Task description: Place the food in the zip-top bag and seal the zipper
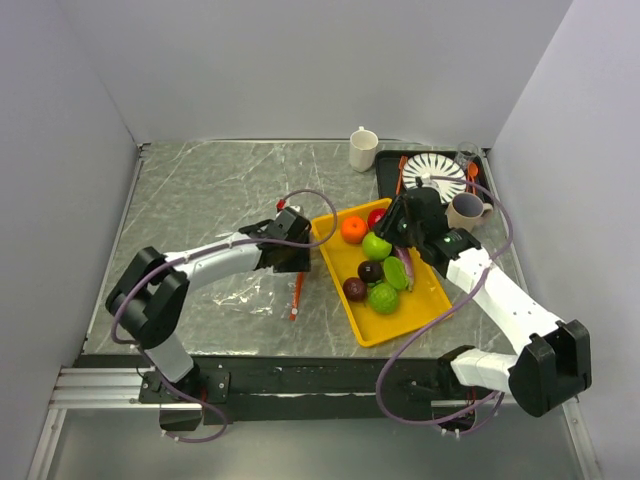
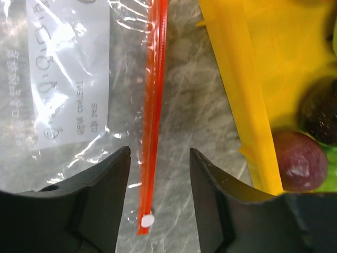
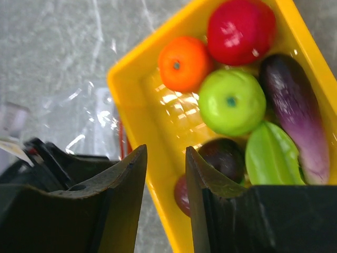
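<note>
The clear zip bag (image 2: 68,95) lies flat with its orange zipper (image 2: 152,105) beside the yellow bin (image 2: 247,95). My left gripper hovers over the zipper, open and empty. My right gripper is open above the bin, which holds a red fruit (image 3: 241,29), orange (image 3: 185,63), green apple (image 3: 231,103), eggplant (image 3: 292,121), green pepper (image 3: 271,155) and several dark round pieces (image 3: 221,155).
A black tray (image 1: 386,175) with plate and utensils stands at the back right, with a white mug (image 1: 363,149) and another mug (image 1: 465,212) nearby. The table's left side is clear.
</note>
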